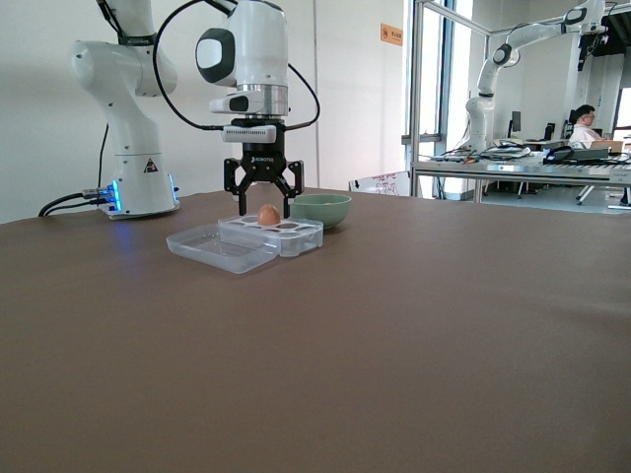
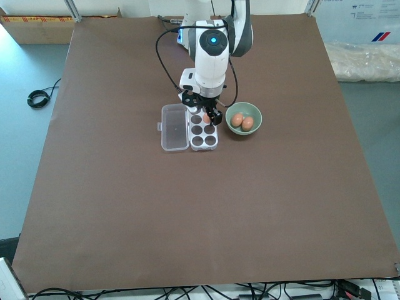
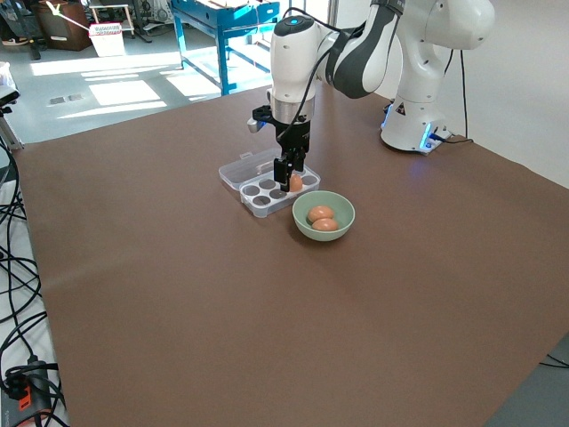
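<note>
My black gripper (image 1: 263, 202) is low over a clear plastic egg carton (image 2: 204, 137) with round wells and its lid (image 2: 175, 128) open to one side. One brown egg (image 1: 269, 216) sits in the carton below the gripper, whose two fingers stand apart in the top view with nothing seen between them above the egg. Beside the carton, a green bowl (image 3: 324, 233) holds two brown eggs (image 3: 320, 213).
The brown table (image 2: 206, 212) is clear in front and to both sides. The arm's white base (image 1: 143, 192) stands at the back, with cables hanging round the gripper.
</note>
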